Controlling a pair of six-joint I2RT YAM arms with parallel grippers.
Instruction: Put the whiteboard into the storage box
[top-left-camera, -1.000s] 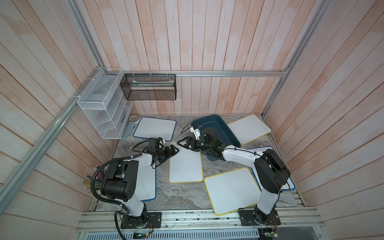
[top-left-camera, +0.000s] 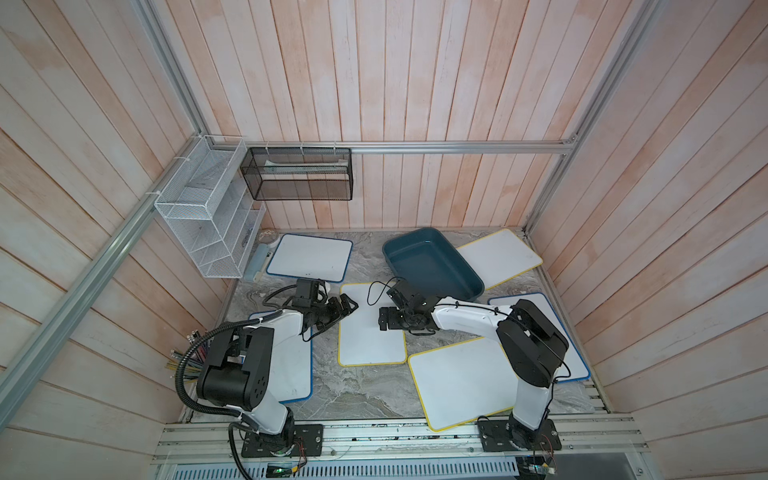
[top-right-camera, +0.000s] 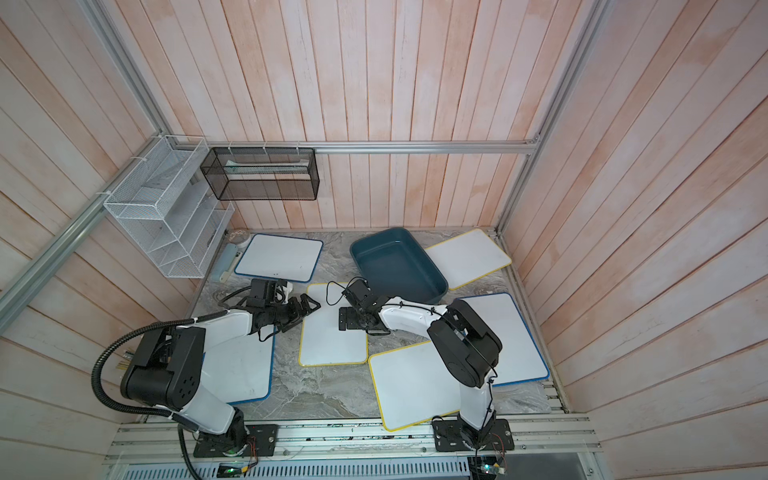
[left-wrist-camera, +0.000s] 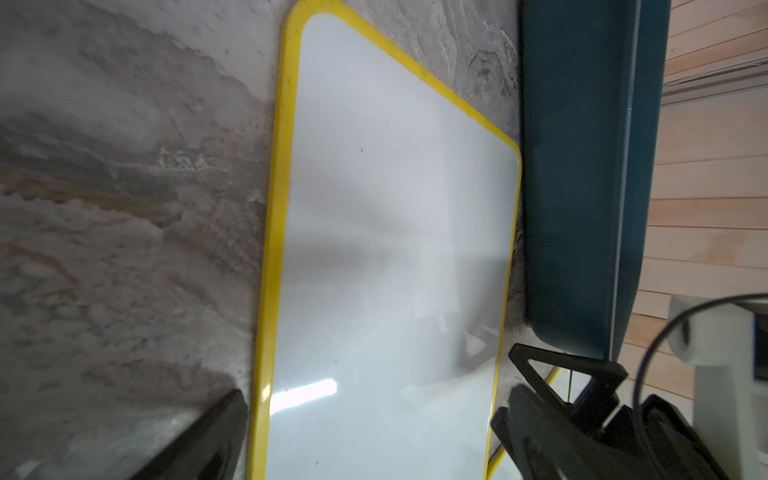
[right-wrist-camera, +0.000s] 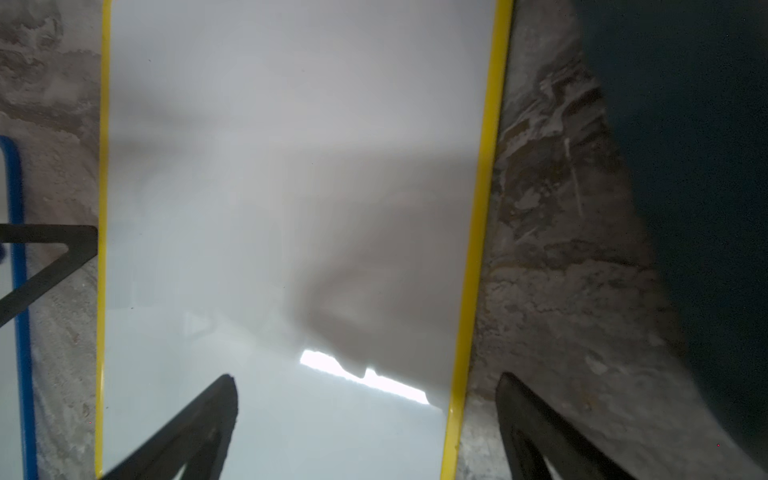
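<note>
A yellow-rimmed whiteboard (top-left-camera: 370, 340) lies flat in the middle of the table, between the two arms. Over its upper left edge my left gripper (top-left-camera: 350, 305) stands open; its fingers (left-wrist-camera: 209, 436) are spread and the gap is empty. My right gripper (top-left-camera: 384, 318) hangs over the right part of the same board, open, with its fingers (right-wrist-camera: 194, 436) wide apart and the board's surface (right-wrist-camera: 280, 240) below them. The dark teal storage box (top-left-camera: 428, 260) stands behind the right gripper, and its inside looks empty where visible.
Several other whiteboards lie flat around: blue-rimmed ones at back left (top-left-camera: 310, 257), front left (top-left-camera: 289, 372) and right (top-left-camera: 552, 320), yellow-rimmed ones at front right (top-left-camera: 464, 384) and to the right of the box (top-left-camera: 500, 257). A wire rack (top-left-camera: 212, 208) and a black mesh basket (top-left-camera: 297, 174) hang at the back left.
My right gripper has come down and toward the front over the central whiteboard, turning as it went, so more of the box shows. The left arm has stayed almost still.
</note>
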